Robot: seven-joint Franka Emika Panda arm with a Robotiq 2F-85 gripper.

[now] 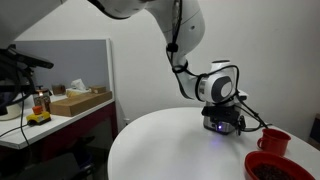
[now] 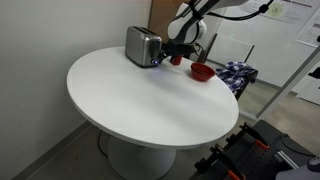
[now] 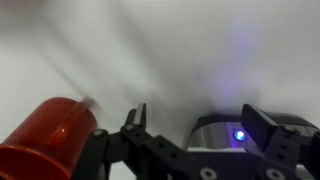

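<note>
In the wrist view my gripper stands open, its two dark fingertips wide apart with nothing seen between them. The silver and black toaster [image 2: 143, 46] stands upright at the table's far side. Part of its curved end, with a lit blue spot, shows beneath and beside the right finger [image 3: 258, 126] in the wrist view. From exterior view 1, the arm hides much of the toaster [image 1: 209, 124]. Whether a finger touches it I cannot tell. A red mug [image 3: 42, 135] lies to the left of the gripper in the wrist view.
The red mug [image 1: 273, 141] and a red bowl [image 1: 262, 161] with dark contents are near the table's edge. Much of the white table [image 2: 140, 95] is bare. Boxes [image 1: 80, 102] sit on a separate shelf at the back left.
</note>
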